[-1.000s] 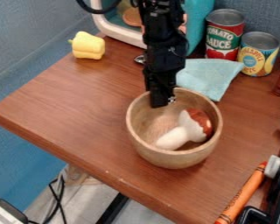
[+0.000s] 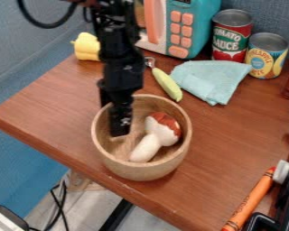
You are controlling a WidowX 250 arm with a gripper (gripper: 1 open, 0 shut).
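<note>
My black gripper (image 2: 118, 115) hangs over the left rim of a wooden bowl (image 2: 170, 165), its lower tips blurred against the rim, so its state is unclear. Inside the bowl lies a white toy with a red top (image 2: 155, 138), perhaps a mushroom.
Behind are a yellow pepper (image 2: 88, 46), a green elongated item (image 2: 164, 82), a light blue cloth (image 2: 209, 79), a teal toy microwave (image 2: 179, 22) and two cans (image 2: 230, 36). An orange crayon (image 2: 249, 202) lies at the right. The table's left part is clear.
The arm and gripper have moved left, and the bowl with its contents has shifted left too. The green item behind has come into view.
</note>
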